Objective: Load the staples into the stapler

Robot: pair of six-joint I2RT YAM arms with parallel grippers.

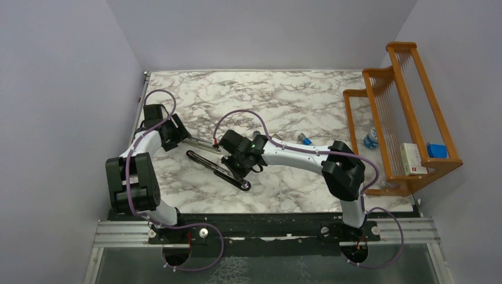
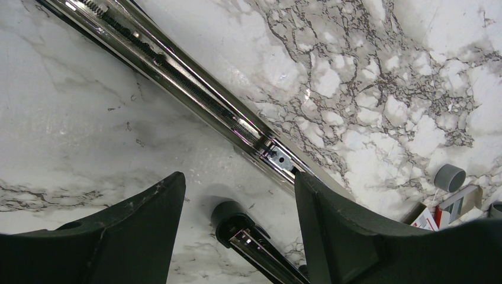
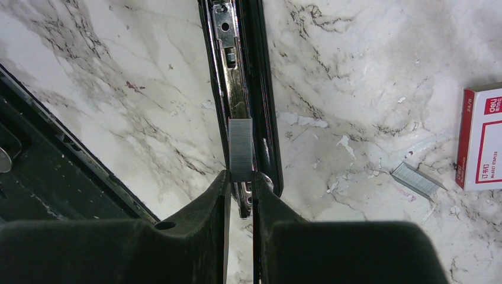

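A grey staple strip has its near end between the tips of my right gripper, which is shut on it. In the right wrist view the strip lines up over the metal rail of an opened black stapler; whether it touches the rail I cannot tell. My left gripper is open and empty at the table's left. Ahead of its fingers a long metal channel with a spring runs diagonally. The black stapler's rounded end shows between and below the fingertips.
Right of the stapler lie a loose staple strip and a red and white staple box. A blue can lies behind the right arm. A wooden rack occupies the right side. The back of the table is bare.
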